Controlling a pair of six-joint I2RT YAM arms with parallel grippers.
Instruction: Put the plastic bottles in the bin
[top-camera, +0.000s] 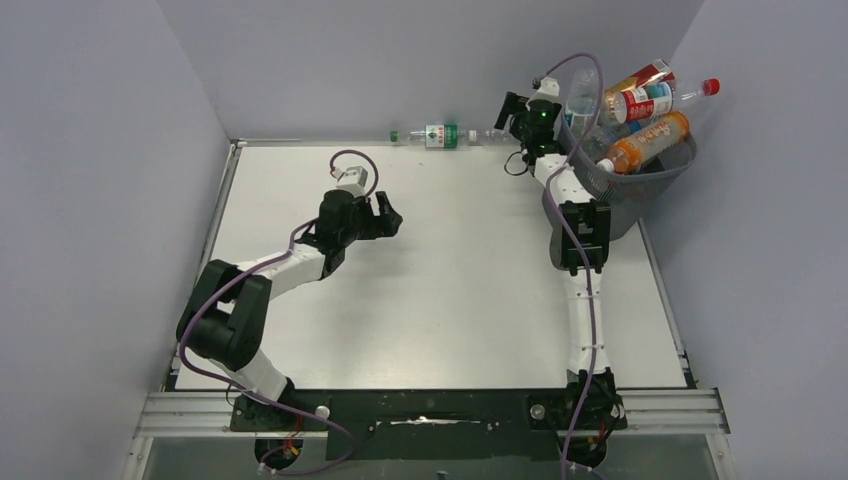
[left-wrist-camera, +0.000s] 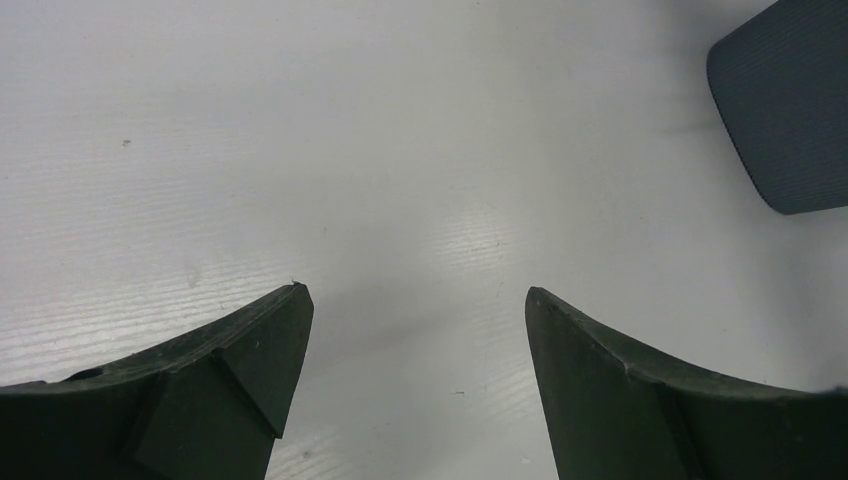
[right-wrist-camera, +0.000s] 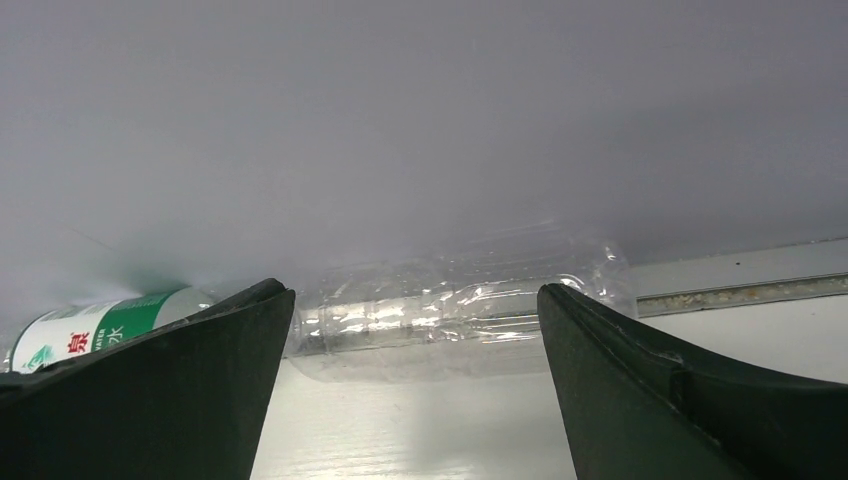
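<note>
A clear bottle with a green label (top-camera: 441, 136) lies along the back wall, cap to the left. Right of it lies a clear unlabelled bottle (right-wrist-camera: 430, 310), in the right wrist view between the open fingers of my right gripper (top-camera: 510, 110), which is at the back beside the bin. The grey bin (top-camera: 650, 190) at the back right is heaped with bottles, among them an orange one (top-camera: 645, 142) and a red-capped one (top-camera: 660, 100). My left gripper (top-camera: 385, 215) stands open over the middle-left of the table, nothing between its fingers.
Walls bound the table at the back and sides. The table (top-camera: 440, 290) is bare in the middle and front. The right arm runs along the bin's left side.
</note>
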